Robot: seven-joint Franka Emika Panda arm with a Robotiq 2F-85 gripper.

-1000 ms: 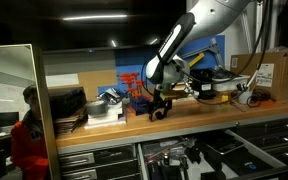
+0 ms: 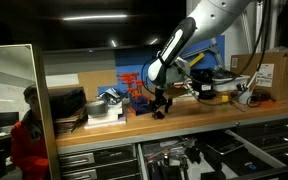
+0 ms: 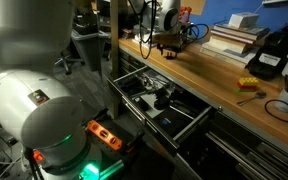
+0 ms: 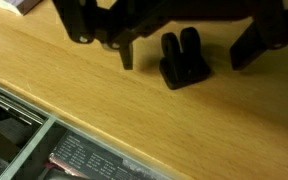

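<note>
A small black object (image 4: 186, 68) with two upright prongs rests on the wooden worktop (image 4: 94, 75), close to its front edge. In the wrist view my gripper stands open, one finger on each side of this object. A gap shows between the object and either finger, so nothing is gripped. The first exterior view has the gripper (image 2: 158, 108) low over the worktop, pointing down; the object is too small and dark to make out clearly there.
Below the worktop's front edge, an open drawer (image 2: 179, 160) holds several tools. Along the back stand stacked books (image 3: 234, 38), a yellow-and-red item (image 3: 248, 84) and a cardboard box (image 2: 259, 73). Bare worktop (image 3: 189, 68) lies in front of the books.
The upper part of my arm has risen and shifted slightly over the last second. The hand stays near the same spot over the worktop; the drawer and other items look unchanged.
</note>
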